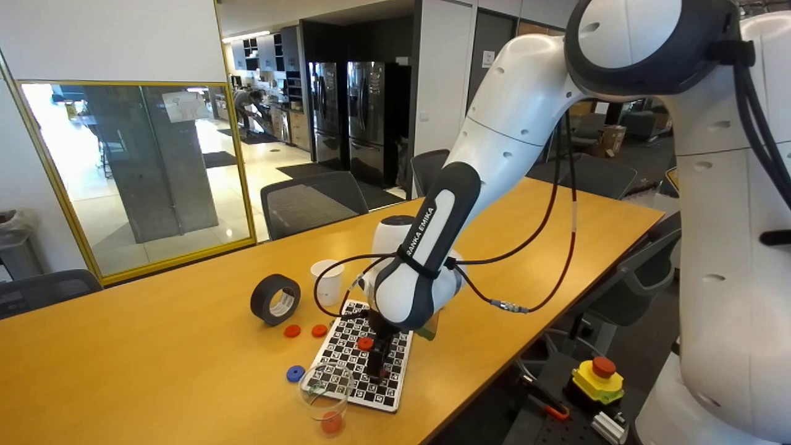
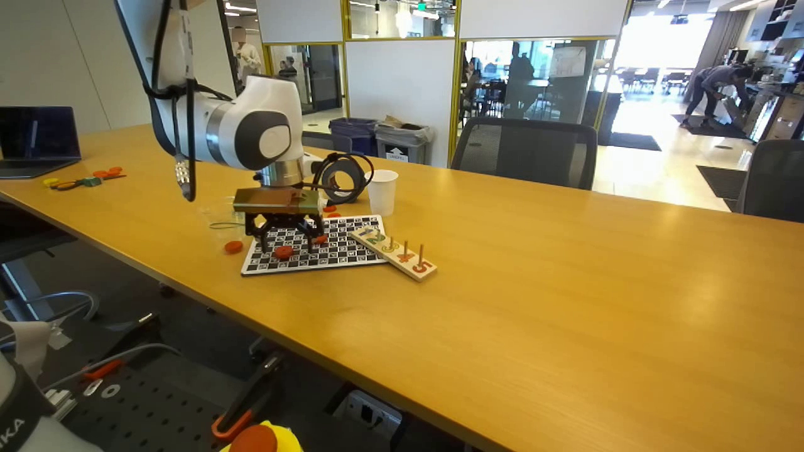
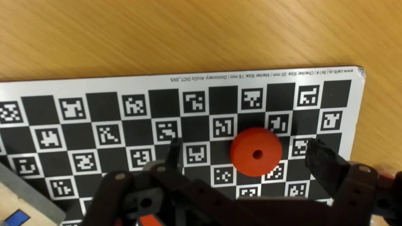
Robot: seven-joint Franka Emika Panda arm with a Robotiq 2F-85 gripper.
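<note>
A red disc with a centre hole [image 3: 256, 152] lies flat on the black-and-white checkerboard [image 3: 196, 128], near one of its corners. Over it is my gripper, its two dark fingers spread apart to either side of the disc and touching nothing that I can see. From the second exterior view, the gripper [image 2: 286, 245] hangs just above the board, with the same red disc [image 2: 283, 253] between and below its fingers. Another red disc [image 1: 364, 344] rests farther along the board. A wooden peg board with numbers [image 2: 399, 252] overlaps the checkerboard's end, its pegs bare.
A clear cup [image 1: 326, 389] stands by the board's near corner, a red disc [image 1: 331, 423] showing at its base. Beside the board are a blue disc [image 1: 295, 373], black tape roll [image 1: 275, 300] and white cup [image 1: 327, 282]. The table's right half [image 2: 603, 301] is clear.
</note>
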